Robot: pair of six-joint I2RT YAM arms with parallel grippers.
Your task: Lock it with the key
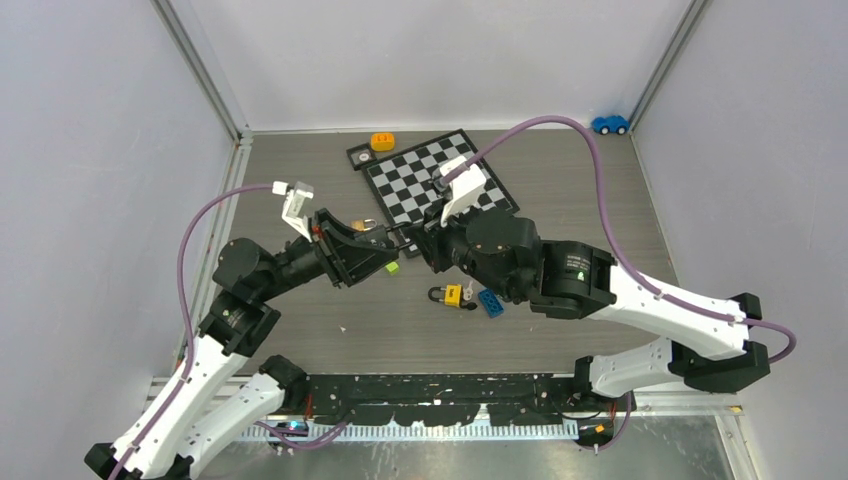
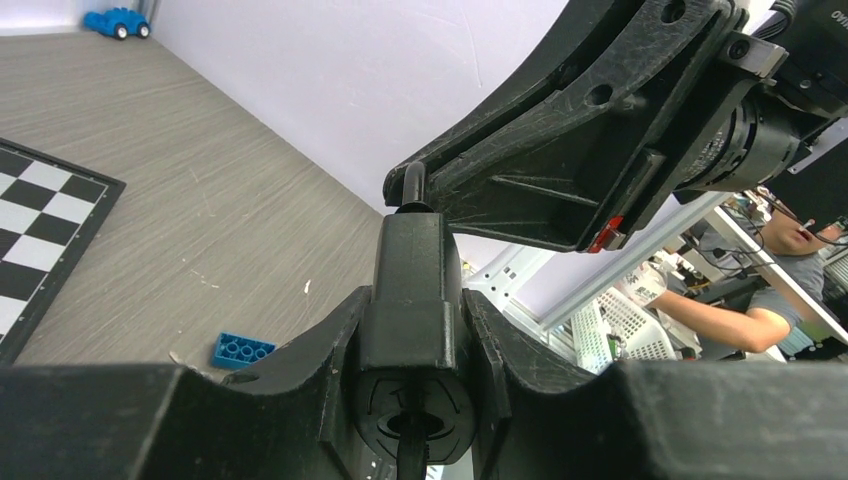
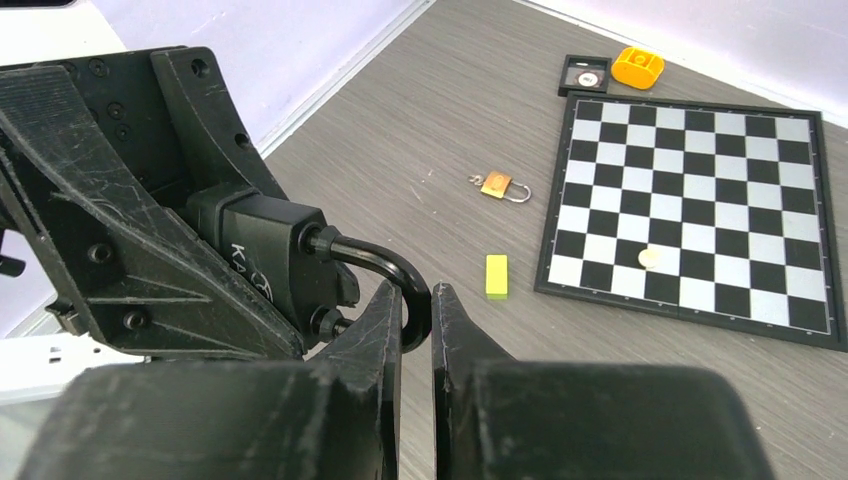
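A black padlock [image 3: 262,254] is held in the air above the table's middle by my left gripper [image 1: 380,240], which is shut on its body. In the left wrist view the body [image 2: 415,290] sits between the fingers, shackle upward. My right gripper has its fingertips around the bend of the padlock's shackle [image 3: 385,258]; the fingers look nearly closed. The two grippers meet face to face. On the table by a yellow-and-black padlock [image 1: 452,296] lies a small key [image 1: 468,290]; I see no key in either gripper.
Below are a chessboard [image 3: 690,200], a brass padlock [image 3: 497,185], a green block [image 3: 496,275], a blue brick [image 1: 490,303], a black tray [image 1: 360,156] and an orange block [image 1: 382,141]. A blue toy car [image 1: 610,125] is at the back right; the right front table is clear.
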